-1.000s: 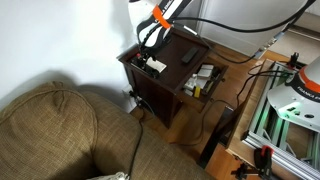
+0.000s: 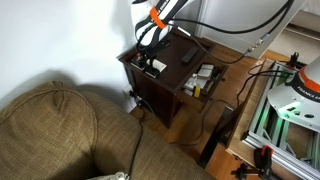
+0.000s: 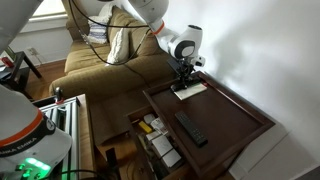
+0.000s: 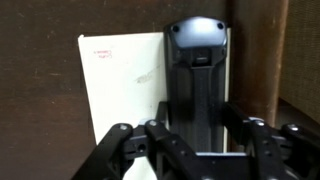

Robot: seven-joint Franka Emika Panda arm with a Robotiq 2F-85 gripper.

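Observation:
A black, glossy object with a rounded top end [image 4: 196, 40] lies over a white sheet [image 4: 112, 75] in the wrist view. My gripper has one of its fingers on each side of this object's lower part; whether they touch it is unclear. Exterior view 1 has the white sheet [image 2: 153, 69] near the corner of the dark cabinet top, with my gripper [image 2: 141, 60] down by it. The second exterior view places the gripper [image 3: 184, 74] low at the sheet's [image 3: 190, 91] far side, its fingertips hard to make out.
A dark, remote-like object [image 3: 189, 128] lies elsewhere on the cabinet top [image 3: 222, 112]. Below it an open drawer [image 3: 139, 130] holds several small items. A wall stands close behind the cabinet, and a brown couch [image 2: 50, 130] is beside it.
The arm has come lower toward the white sheet and covers more of it in exterior view 1. The cabinet, the drawer and the remote-like object have stayed put.

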